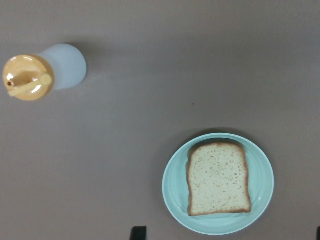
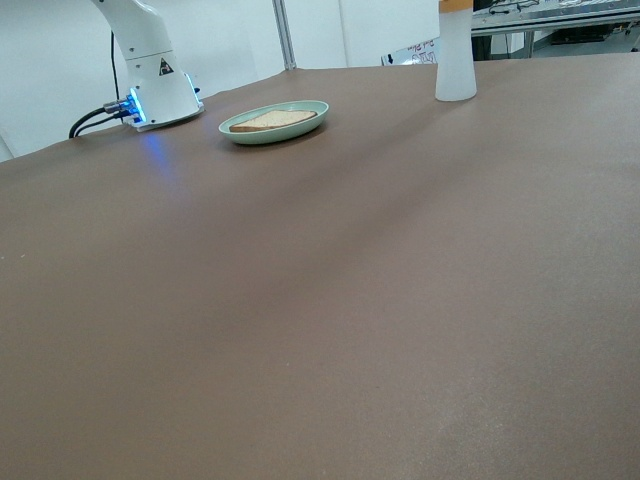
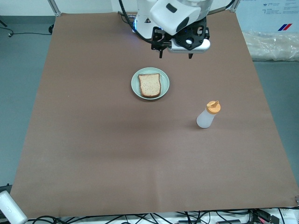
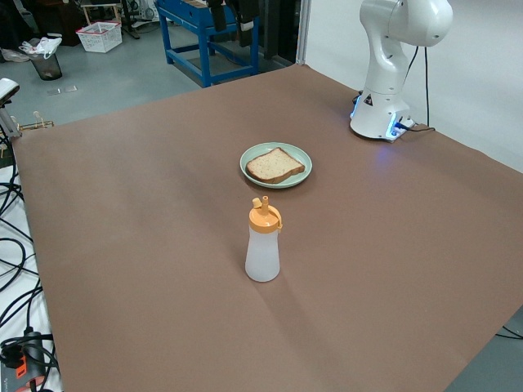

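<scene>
A slice of bread (image 3: 149, 85) rests on a pale mint plate (image 3: 136, 85) near the middle of the brown table. A translucent squeeze bottle with an orange cap (image 4: 263, 249) stands upright apart from the plate, to its right in the left camera view. My gripper (image 3: 175, 55) hangs above the table behind the plate, its black fingers pointing down and spread apart. In the wrist view the fingertips (image 1: 138, 232) show at the bottom edge, wide apart, with the plate between them below.
The brown table (image 3: 93, 149) is otherwise clear. The robot base (image 4: 380, 114) stands at the table's back edge by a white wall. Cables lie outside the table along one side.
</scene>
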